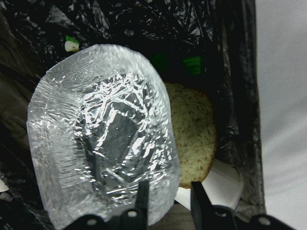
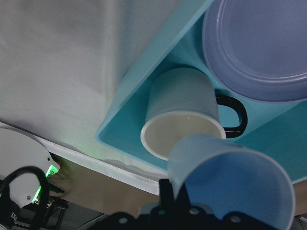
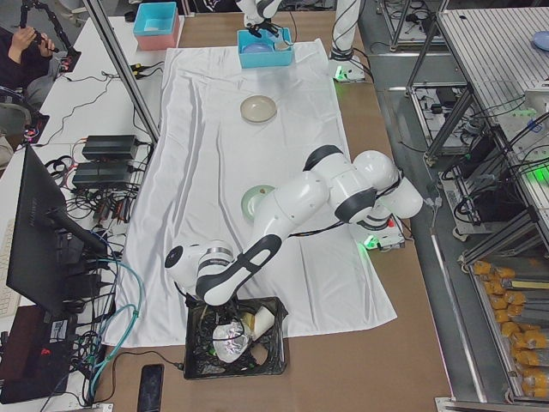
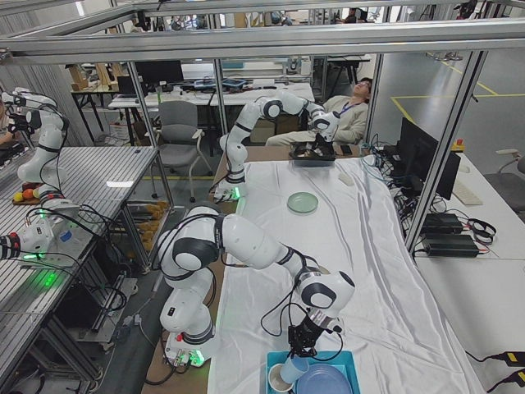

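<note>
A crumpled foil tray (image 1: 100,129) lies in the black lined bin (image 3: 193,360) beside a bread slice (image 1: 192,134). My left gripper is above it, part open; whether anything is between its fingers is unclear, and it appears empty. My right gripper is shut on the rim of a light blue cup (image 2: 230,182), held at the blue basket (image 4: 349,369). In that basket are a white mug (image 2: 177,105) with a black handle and a purple-blue plate (image 2: 254,48).
A green plate (image 4: 303,202) and a beige plate (image 3: 258,108) sit on the white cloth (image 3: 214,129). A monitor and cables line the left side; a phone (image 3: 150,386) lies beside the bin.
</note>
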